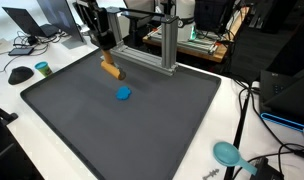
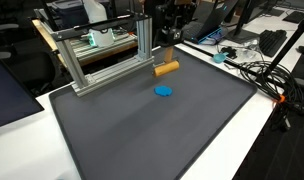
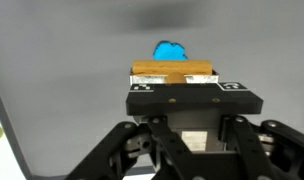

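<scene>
A wooden hammer-like piece (image 1: 112, 70), an orange-brown cylinder with an upright handle, hangs at the back of the grey mat. Above it my gripper (image 1: 104, 50) points down, shut on the handle. In exterior view 2 the cylinder (image 2: 166, 68) hangs level under the arm. From the wrist view, its wooden bar (image 3: 172, 67) lies across just beyond the gripper, whose body hides the handle's grip point. A flat blue piece (image 1: 123, 93) lies on the mat in front of the hammer, and its blue edge (image 3: 169, 50) shows past the wooden bar.
The grey mat (image 1: 142, 130) is otherwise clear in front and to the right. A metal frame (image 2: 112, 72) stands along its back edge. A green cup (image 1: 43, 69), a dark cap (image 1: 21, 75) and a teal round object (image 1: 230, 156) lie outside it.
</scene>
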